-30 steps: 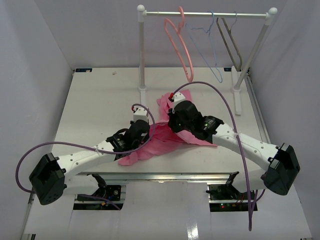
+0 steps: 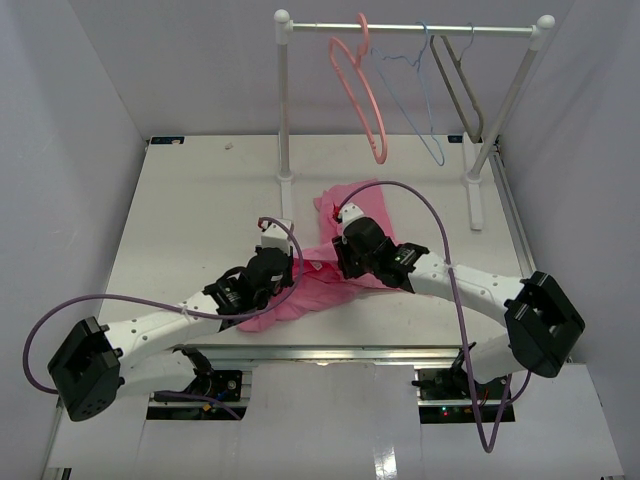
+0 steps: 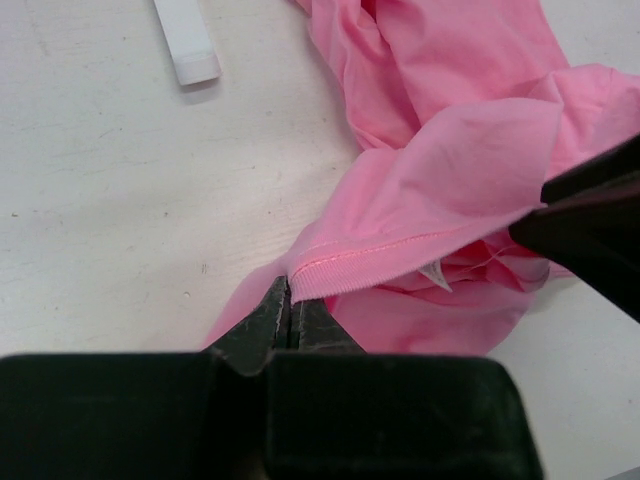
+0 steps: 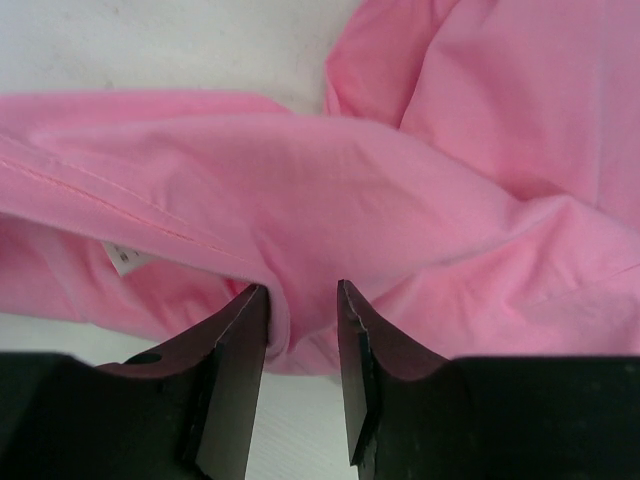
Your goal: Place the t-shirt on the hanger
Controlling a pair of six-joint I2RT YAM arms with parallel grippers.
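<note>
The pink t-shirt [image 2: 360, 200] lies crumpled on the table below the rack. My left gripper is shut on a hemmed edge of it, stretched toward the right gripper. My right gripper stands open over the shirt, a raised fold of cloth by its left finger; a small white label shows beneath the hemmed edge. Above hang a pink hanger [image 2: 375, 115], a blue hanger [image 2: 430, 130] and a dark grey hanger [image 2: 455, 85].
The white rack [image 2: 285, 100] has feet on the table behind the shirt. The table [image 2: 190, 200] is clear at the left and along the far right. Grey walls enclose both sides.
Both arms have shifted slightly.
</note>
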